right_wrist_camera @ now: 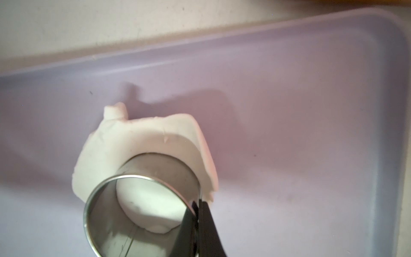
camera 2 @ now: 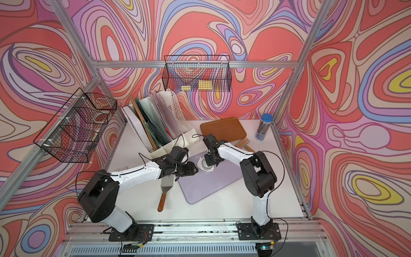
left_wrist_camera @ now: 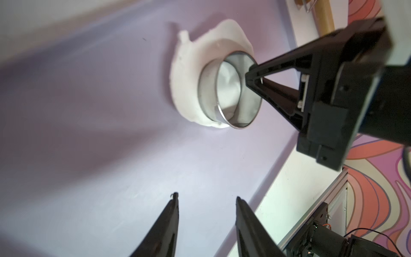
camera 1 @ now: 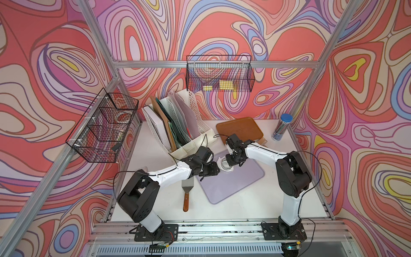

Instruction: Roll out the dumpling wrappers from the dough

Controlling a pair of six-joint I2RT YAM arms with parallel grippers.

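A flattened sheet of white dough [right_wrist_camera: 102, 150] lies on the lavender tray [right_wrist_camera: 299, 141], with a small nub sticking out of one edge. On it stands a round metal cutter ring [right_wrist_camera: 147, 165], with dough showing inside. My right gripper is shut with the ring's thin wall between its fingertips, at the side of the rim. My left gripper hovers over the tray, left of the dough, its fingers [left_wrist_camera: 167, 227] apart and only tray between them. In the top left view the dough and ring show between the two grippers.
Left of the tray lies a spatula with a wooden handle [camera 1: 186, 201]. A brown tray [camera 1: 239, 129] and a blue-lidded container [camera 1: 281, 127] stand behind, and a white rack of boards [camera 1: 190, 143] at back left. The tray's front half is clear.
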